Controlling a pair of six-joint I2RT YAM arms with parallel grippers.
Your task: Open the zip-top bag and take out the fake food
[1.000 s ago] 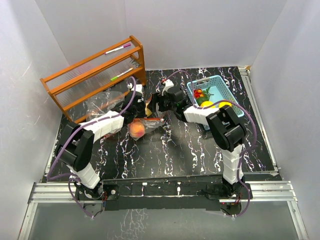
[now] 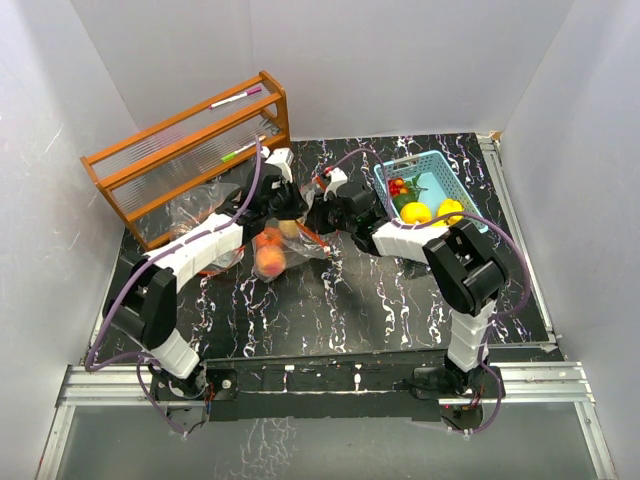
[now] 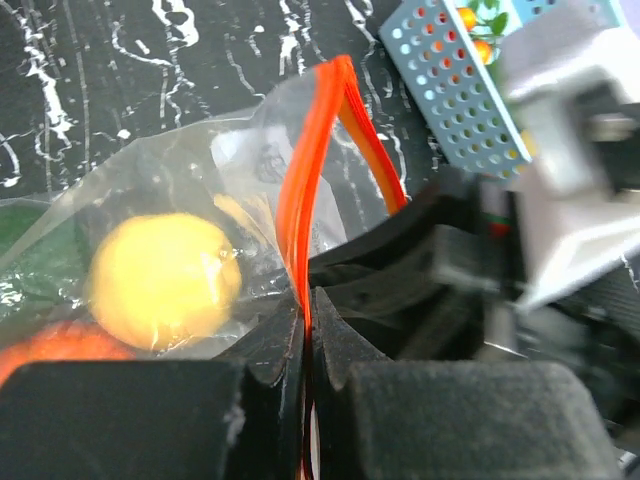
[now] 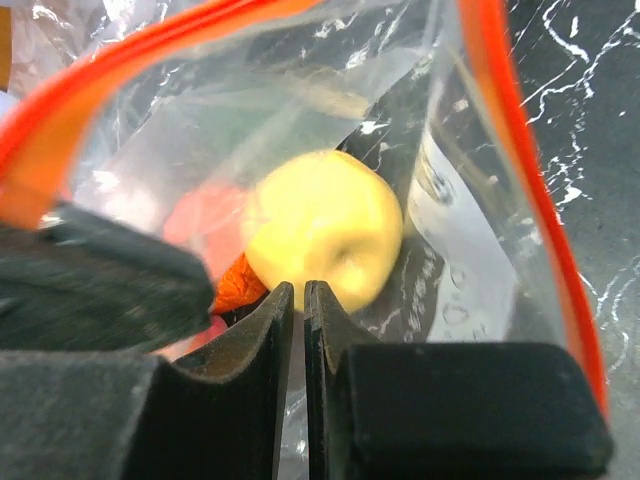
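The clear zip bag with orange zip edges holds peach-like fruit and a yellow fake food, also seen as a yellow piece inside the bag in the right wrist view. My left gripper is shut on the bag's orange zip edge, which runs up from between its fingers. My right gripper is at the bag's opening, facing my left gripper, and shut; the bag's film shows around it, though what lies between its fingers is hard to see. The bag's orange edges arch apart around the fruit.
A blue basket with fake produce stands at the right. A wooden rack stands at the back left, with another clear bag in front of it. The table's front middle is clear.
My left arm has moved up and to the right, and the bag's fruit shows a little differently beneath it. The right arm has moved only slightly toward the front.
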